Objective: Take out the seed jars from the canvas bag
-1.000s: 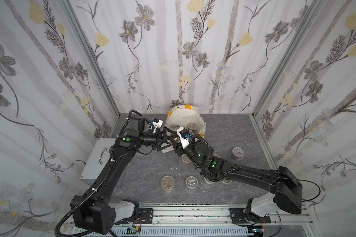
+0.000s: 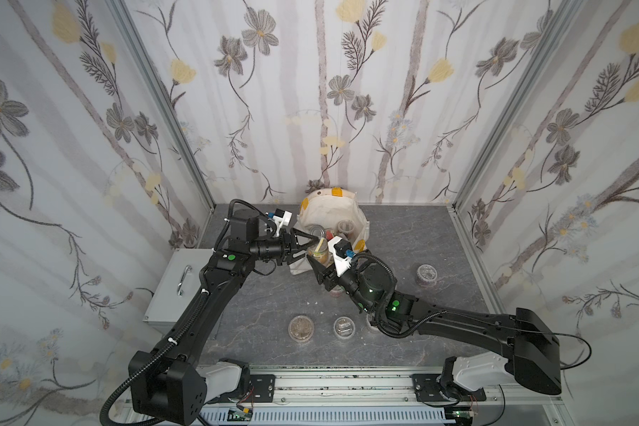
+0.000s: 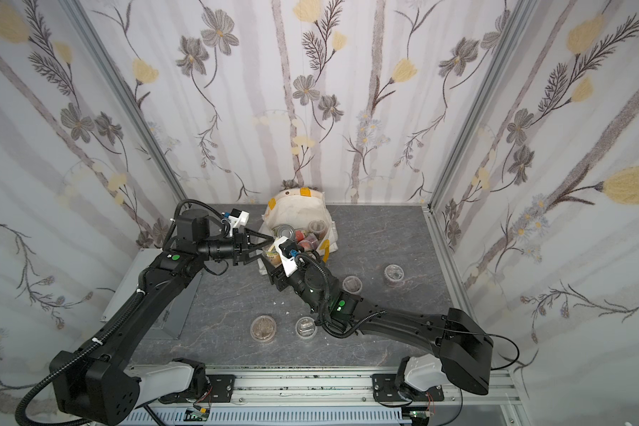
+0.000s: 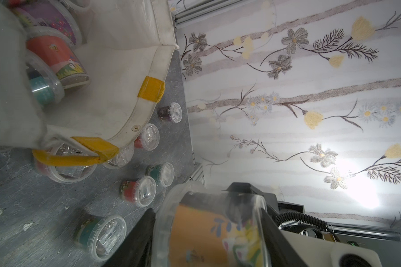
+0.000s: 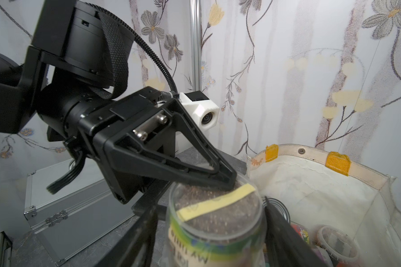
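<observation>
The cream canvas bag (image 2: 331, 202) with yellow patches stands at the back centre, several seed jars inside, such as a red-labelled jar (image 4: 53, 57). A jar with a yellow strip on its lid (image 5: 211, 209) is between both grippers above the bag's front. My left gripper (image 2: 305, 249) reaches it from the left, one finger at the lid's rim. My right gripper (image 2: 316, 261) comes from the front right, its blurred fingers either side of that jar. Whether either grips it firmly I cannot tell.
Several jars stand on the grey table, such as a front jar (image 2: 300, 328) and one at the right (image 2: 426, 274). A metal case (image 2: 177, 284) is at the left. The back right of the table is clear.
My right gripper and arm have shifted slightly right and toward the front, and more of the jar between the grippers shows. The left arm has moved only slightly.
</observation>
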